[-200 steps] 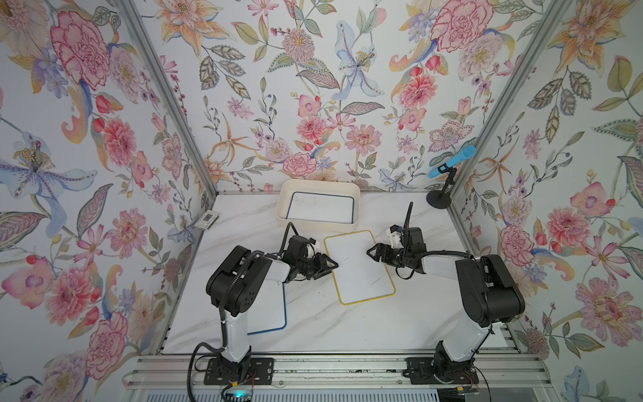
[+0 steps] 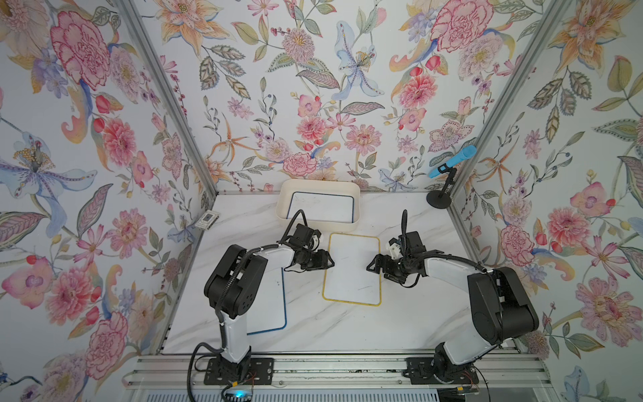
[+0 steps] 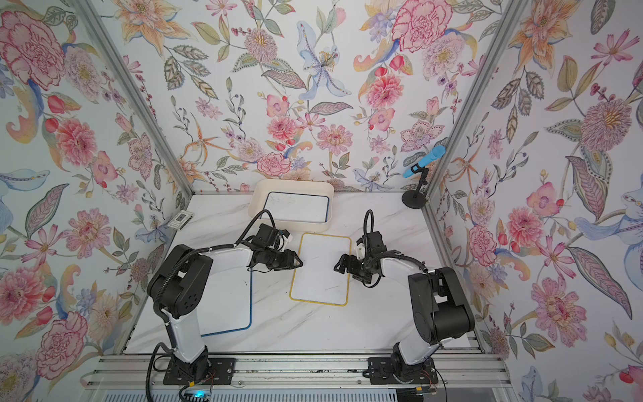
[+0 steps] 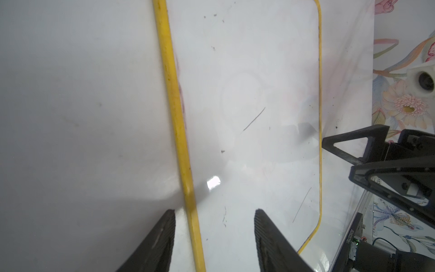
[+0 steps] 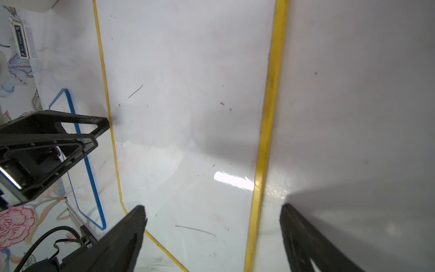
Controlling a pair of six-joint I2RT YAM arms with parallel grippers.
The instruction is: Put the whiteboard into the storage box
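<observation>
A white whiteboard with a yellow edge lies flat on the table at the centre. My left gripper is low over its left edge, fingers apart, with nothing lifted between them. My right gripper is at the board's right edge, fingers apart on either side of the yellow strip. The cream storage box stands behind, holding a board with a dark blue edge.
A blue-edged board lies at the left, partly under the left arm. A blue microphone on a black stand is at the back right. A small device sits at the left edge. The right side is mostly clear.
The yellow-edged board has straightened from a tilt. My right gripper has moved a little toward the front and my left one a little toward the back.
</observation>
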